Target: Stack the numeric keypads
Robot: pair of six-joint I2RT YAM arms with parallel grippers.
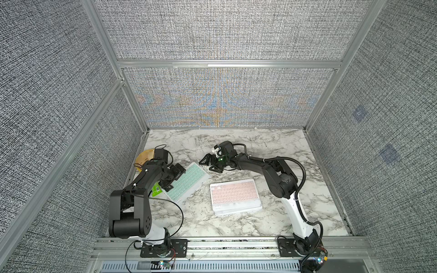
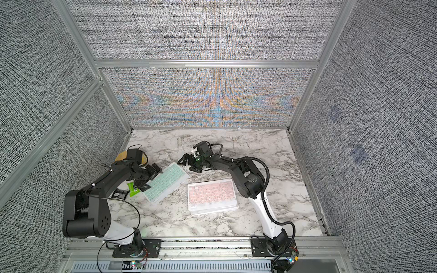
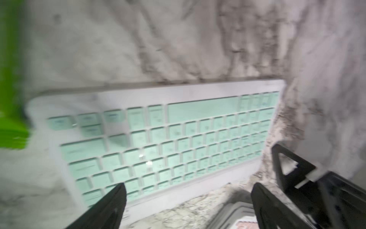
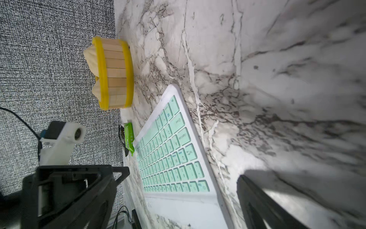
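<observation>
A white keypad with mint-green keys (image 1: 189,181) lies slantwise on the table, left of the middle. To its right and nearer the front is a keypad with pink keys (image 1: 234,193), which appears to rest on another white slab whose edge (image 2: 214,211) shows beneath. Over the green keypad's left part hangs my left gripper (image 1: 175,177), open and empty; in the left wrist view the green keypad (image 3: 167,141) spreads below its parted fingers. My right gripper (image 1: 211,163) is open near the green keypad's far right corner, with nothing held. The right wrist view shows that keypad's near end (image 4: 190,164).
Behind the left arm stands a round wooden basket with yellow bands (image 4: 114,74). A green packet (image 2: 133,189) lies close to the green keypad's left end, with a small black object (image 2: 120,194) beside it. The table's right side and back middle are clear.
</observation>
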